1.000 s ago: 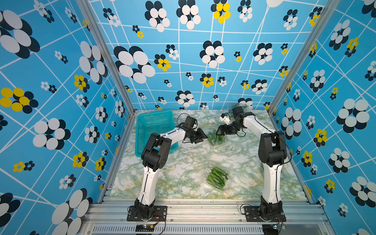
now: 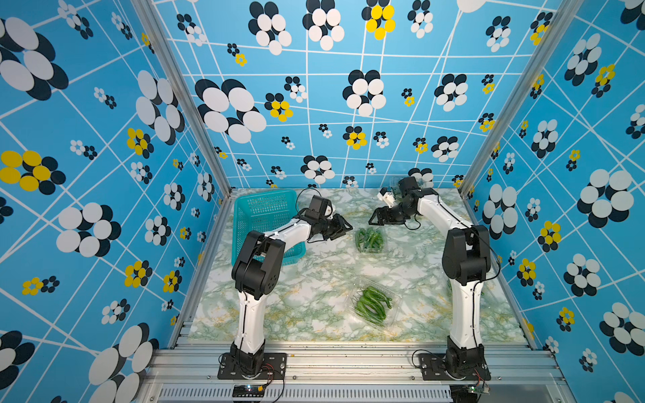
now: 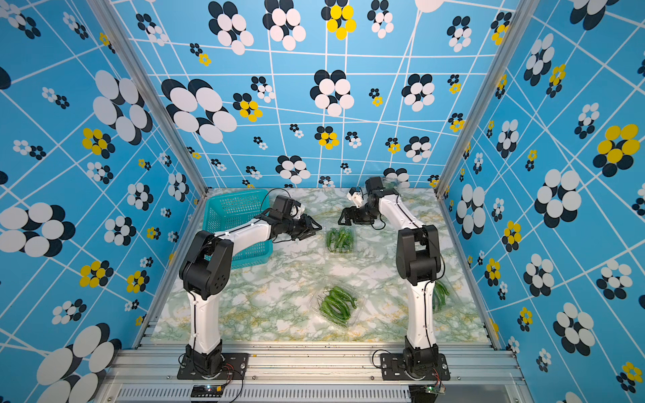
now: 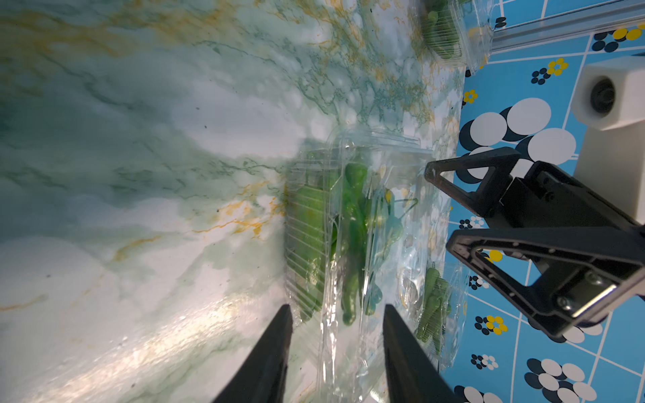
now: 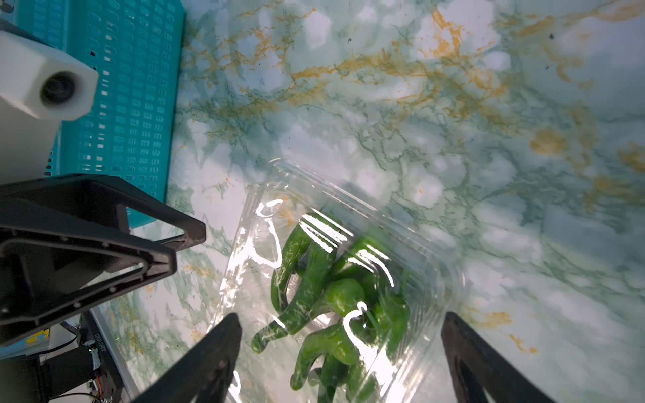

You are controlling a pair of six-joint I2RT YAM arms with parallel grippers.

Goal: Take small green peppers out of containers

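Note:
A clear container of small green peppers [image 2: 369, 239] [image 3: 340, 238] sits at mid-table between the grippers; in the right wrist view its peppers [image 5: 315, 282] show under glossy clear plastic. My left gripper [image 2: 344, 228] hangs just left of this container, fingers apart around its near side in the left wrist view, with nothing visibly gripped. Above the container's back right, my right gripper [image 2: 377, 216] stands open over it. Another container of longer green peppers [image 2: 373, 303] lies at the front centre. A third [image 3: 440, 295] is partly hidden behind the right arm.
A teal basket [image 2: 245, 215] [image 5: 134, 87] stands at the back left, partly behind my left arm. Bare marble table [image 2: 315, 282] lies around the containers. Patterned walls and metal rails bound the space.
My right gripper has lifted up and back from the middle container, uncovering it. My left gripper has risen and drawn slightly left. The container looks slightly shifted.

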